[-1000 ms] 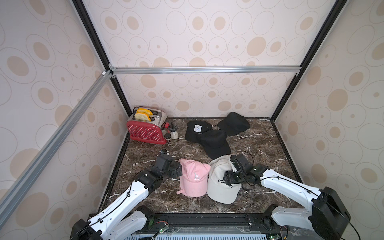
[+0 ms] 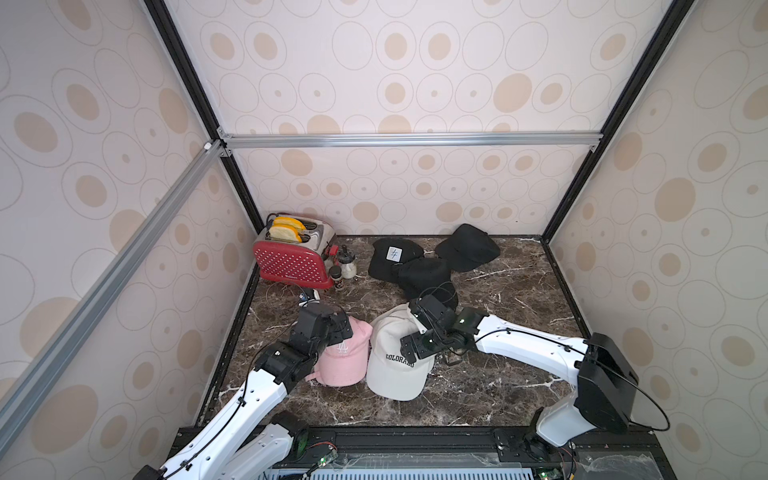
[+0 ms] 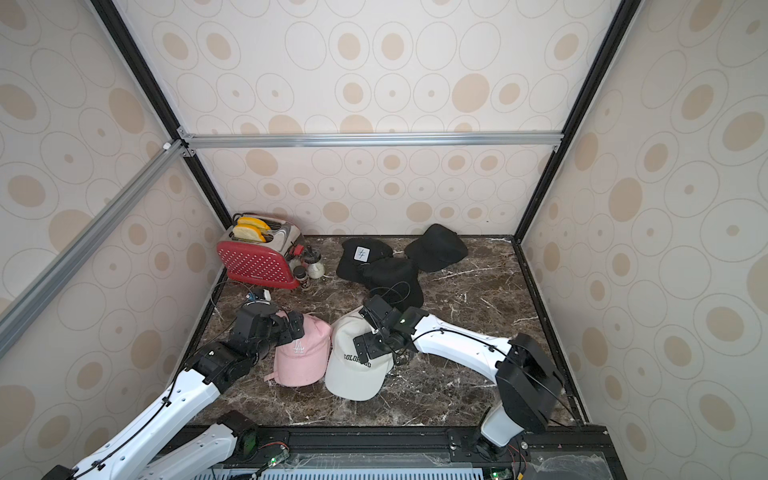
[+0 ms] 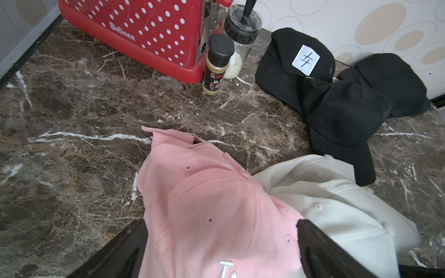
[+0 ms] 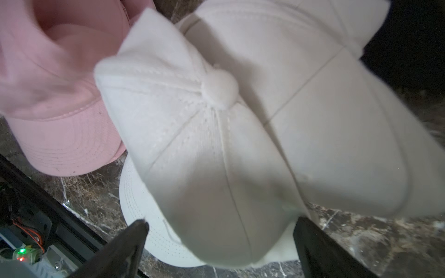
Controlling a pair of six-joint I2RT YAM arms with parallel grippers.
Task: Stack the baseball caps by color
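Observation:
A pink cap [image 2: 342,364] with a white logo lies at the front, brim toward the front edge; a second pink brim edge shows beneath it in the right wrist view. My left gripper is open over its crown, fingers apart on either side. Touching it on the right are white caps [image 2: 394,380], layered together, the upper one lettered "COLORADO". Over them my right gripper stands open, a white crown [image 5: 208,185] bulging up between its fingers. Behind lie three black caps, one with a white patch [image 2: 386,268], one in front [image 2: 424,280], one back right [image 2: 468,248].
A red toaster [image 2: 292,264] with yellow slices stands at the back left. Beside it are a small spice jar [image 4: 216,69] and a glass shaker [image 2: 348,265]. Bare marble [image 2: 528,292] stretches along the right side.
The pink and white caps have shifted left together, and my right gripper has moved left along with them. My left gripper now overlaps the pink crown. The front black caps have shifted slightly.

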